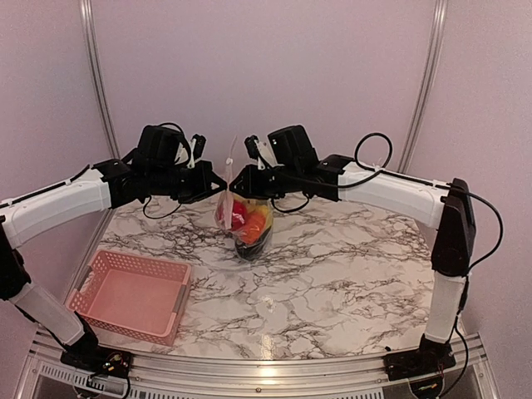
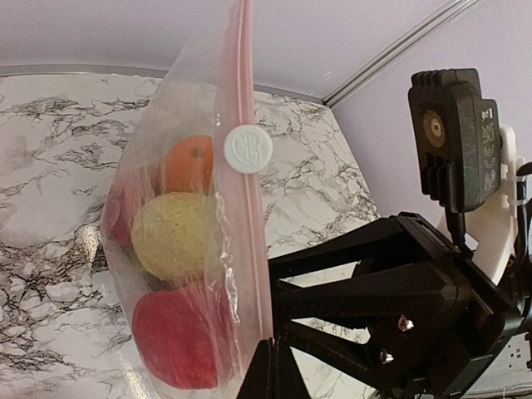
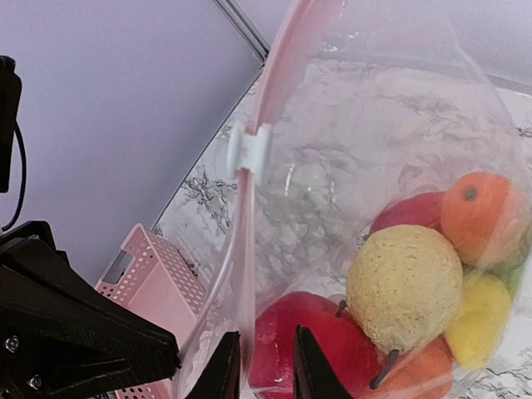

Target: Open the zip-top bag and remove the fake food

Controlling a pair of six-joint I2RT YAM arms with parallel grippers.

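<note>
The clear zip top bag (image 1: 243, 223) stands upright on the table, its pink zip band (image 2: 241, 199) carrying a white slider (image 2: 248, 149). Several pieces of fake food show inside: a red one (image 2: 177, 337), a pale yellow round one (image 3: 405, 285) and an orange one (image 3: 485, 218) among them. At the band's near part, my left gripper is shut with the bag's edge at its tips. My right gripper reaches in from the other side. Its fingertips look apart, with bag film against one of them; its grip on the film is unclear.
A pink basket (image 1: 85, 268), empty, sits at the table's front left. Bare marble tabletop (image 1: 349, 283) stretches across the middle and right. The two grippers are very close together at the bag.
</note>
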